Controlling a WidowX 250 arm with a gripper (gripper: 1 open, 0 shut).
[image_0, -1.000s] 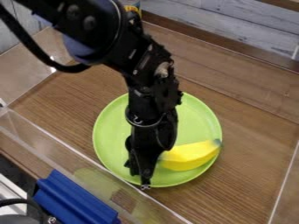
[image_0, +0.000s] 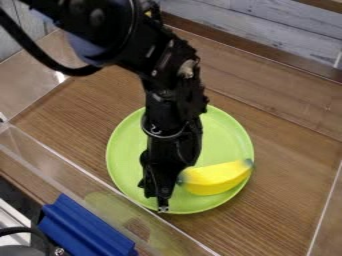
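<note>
A light green plate (image_0: 140, 150) sits on the wooden table. A yellow banana-like object (image_0: 218, 176) lies on its right part. My black gripper (image_0: 162, 196) is down over the plate's left and front part, just left of the yellow object, its tips low near the plate. It looks shut, with nothing visible between its fingers.
A clear plastic edge runs along the near left, with a blue ridged object (image_0: 83, 230) beyond it at the bottom left. The wooden table (image_0: 274, 120) is bare to the right and behind the plate; a pale wall stands at the back.
The upper arm has shifted slightly; the gripper's tips and the yellow object stay in nearly the same places.
</note>
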